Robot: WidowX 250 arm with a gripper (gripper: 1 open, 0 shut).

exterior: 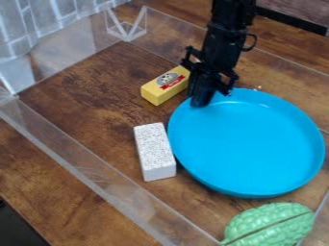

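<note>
My black gripper [203, 85] hangs from the top centre, its tips low at the upper-left rim of a blue plate [247, 144]. It is shut, with nothing visible between its fingers, though the tips are dark and hard to make out. Just left of it lies a yellow box [164, 86] with a red and picture label. A white speckled block [154, 152] lies left of the plate.
A green ridged object [267, 225] sits at the bottom right below the plate. The wooden floor to the left is otherwise clear, bordered by clear walls, with a tiled panel at the top left.
</note>
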